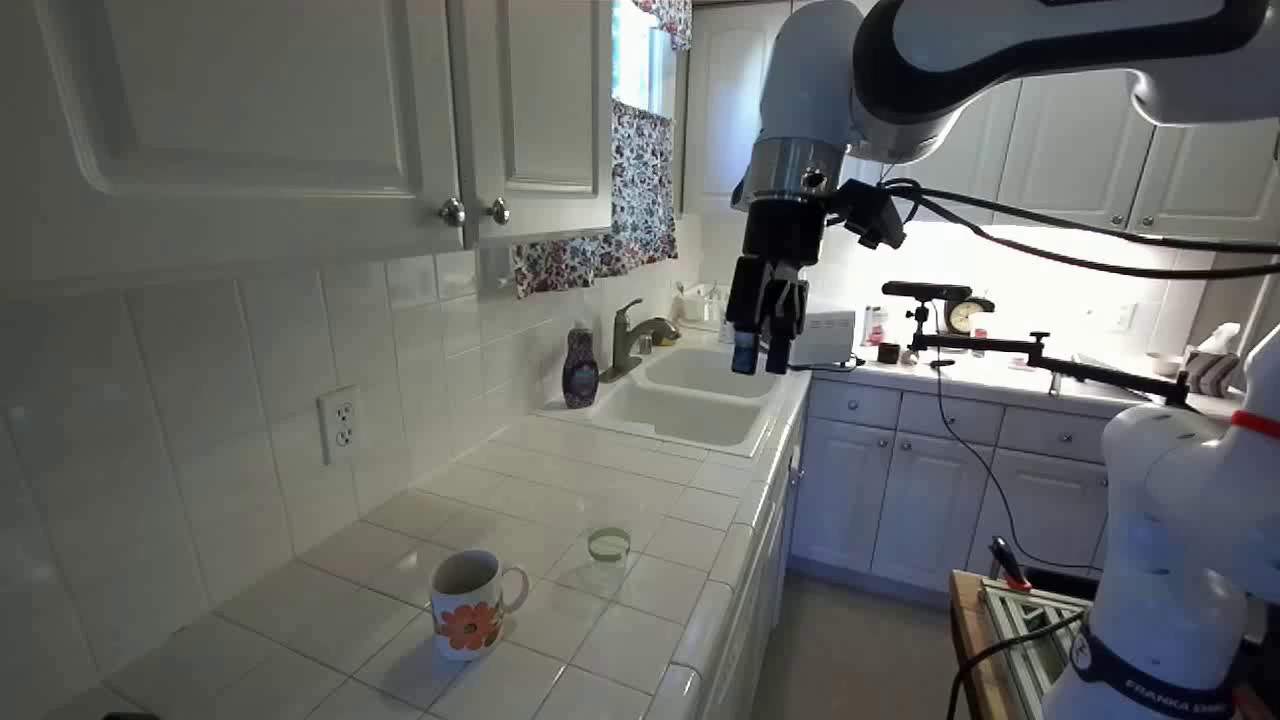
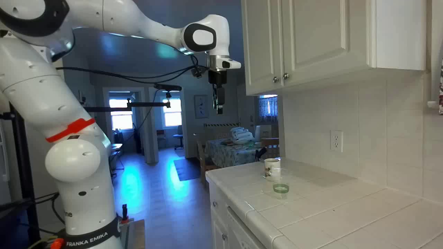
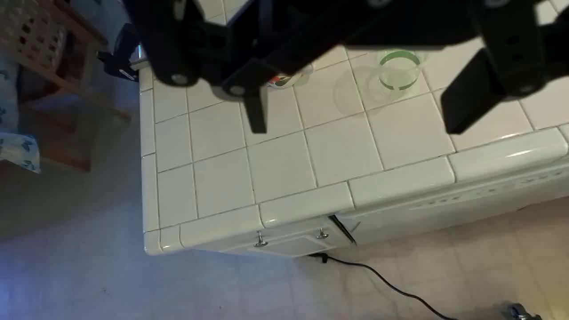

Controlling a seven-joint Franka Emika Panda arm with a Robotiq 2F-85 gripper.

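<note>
A white mug (image 1: pixel 468 604) with an orange flower stands upright on the tiled counter, its handle turned toward the sink side. Near it is a clear glass (image 1: pixel 608 547) with a green band; in exterior view 2 the glass (image 2: pixel 281 188) stands in front of the mug (image 2: pixel 272 166). My gripper (image 1: pixel 763 360) hangs high above the counter, pointing down, apart from both. In the wrist view the fingers of the gripper are spread wide, with counter tiles, the edge of the mug and the glass showing between them. Most of the mug (image 3: pixel 285 80) is hidden there behind a finger.
A double sink (image 1: pixel 690 414) with a faucet (image 1: pixel 636 336) and a dark bottle (image 1: pixel 579 368) lies further along the counter. Wall cabinets (image 2: pixel 315 41) overhang the back. The counter's front edge (image 3: pixel 304 204) drops to the floor. Bare tiles surround the mug and glass.
</note>
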